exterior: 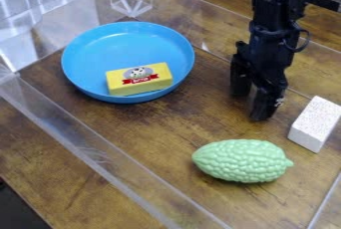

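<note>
My black gripper (258, 88) reaches down from the top right to the wooden table, low between the blue plate and a white block. Its dark fingers blend together, so I cannot make out whether they are open or shut or hold anything. The blue plate (102, 39) lies at the upper left with a yellow butter box (139, 78) on it. A green bumpy gourd-like object (242, 161) lies below the gripper, and the white block (314, 123) lies at the right.
Clear plastic walls border the wooden table (147, 143) on several sides. Bare wood shows at the lower left and middle.
</note>
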